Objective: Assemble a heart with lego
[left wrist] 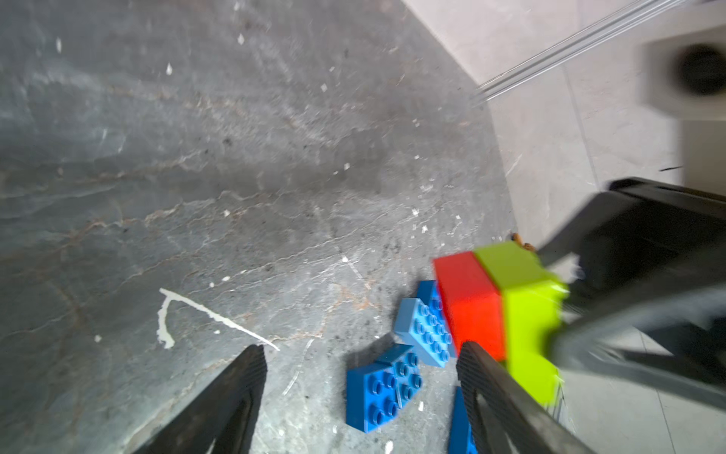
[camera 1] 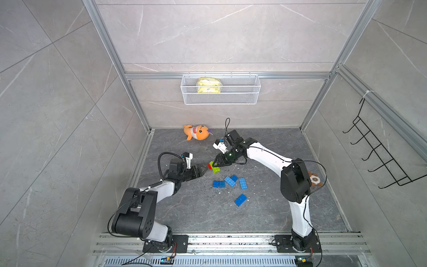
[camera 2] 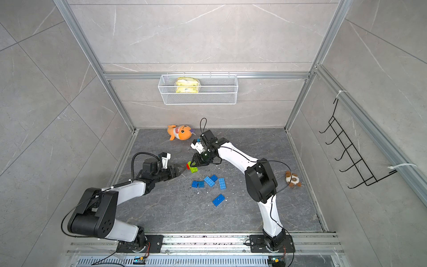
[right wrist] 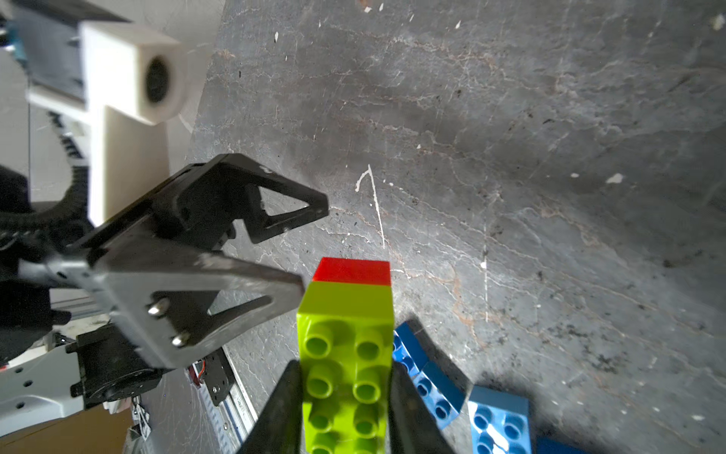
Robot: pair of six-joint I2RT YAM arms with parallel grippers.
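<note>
My right gripper is shut on a lime-green brick (right wrist: 347,302), its studs facing the right wrist camera. A red brick (right wrist: 351,271) joins the green one at the end toward my left gripper. That left gripper (camera 1: 203,170) points at the red end with its fingers apart. In the left wrist view, the gap of the left gripper is empty, and one fingertip overlaps the lower edge of the red brick (left wrist: 472,302); whether they touch, I cannot tell. Several blue bricks (camera 1: 230,181) lie on the dark floor below the grippers.
A single blue brick (camera 1: 240,200) lies farther front. An orange toy (camera 1: 196,132) sits by the back wall, a brown-white plush (camera 2: 292,179) at the right. The white wire basket (camera 1: 220,98) hangs on the back wall. Front floor is mostly clear.
</note>
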